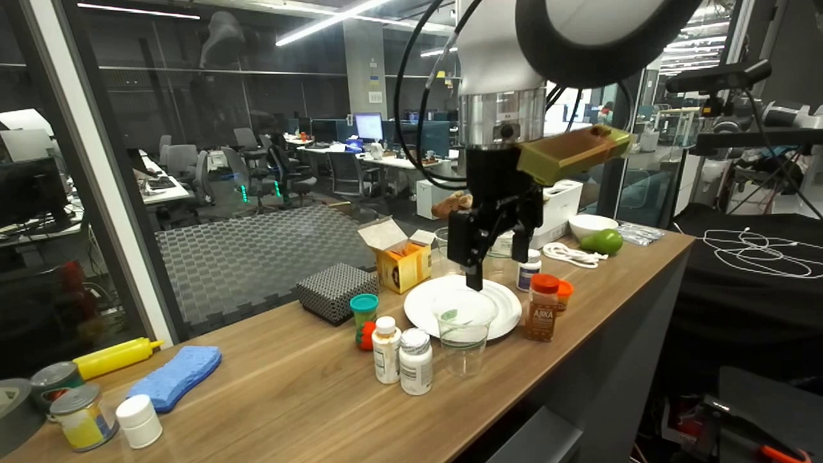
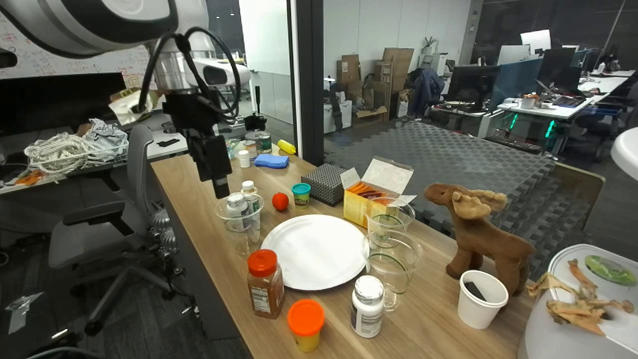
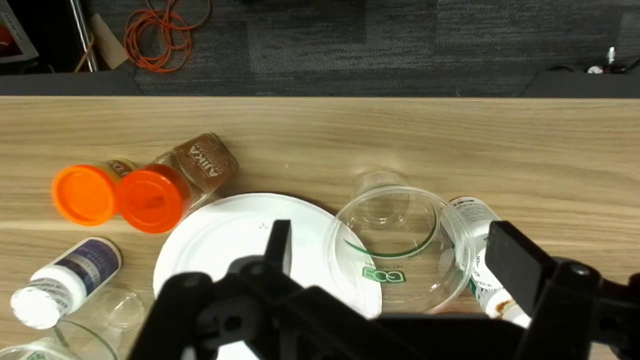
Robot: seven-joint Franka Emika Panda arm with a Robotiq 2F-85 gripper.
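My gripper is open, with nothing gripped between its fingers. In the wrist view a clear plastic cup [image 3: 384, 275] with green print shows in the gap, below the fingertips. A white plate [image 3: 240, 225] lies beside the cup, partly hidden by the gripper. In exterior view 1 the gripper [image 1: 497, 266] hangs above the plate [image 1: 503, 305] and the near cup [image 1: 464, 356]. Exterior view 2 shows its fingers [image 2: 221, 186] over the table, just above and behind that cup [image 2: 242, 230].
Two white bottles [image 1: 416, 363] crowd the cup on one side. A red-lidded spice jar [image 1: 541, 316] and an orange-lidded tub [image 2: 305, 323] stand past the plate. Two more clear cups [image 2: 392, 269], an open yellow box [image 1: 405, 266] and a plush moose [image 2: 484, 239] line the back.
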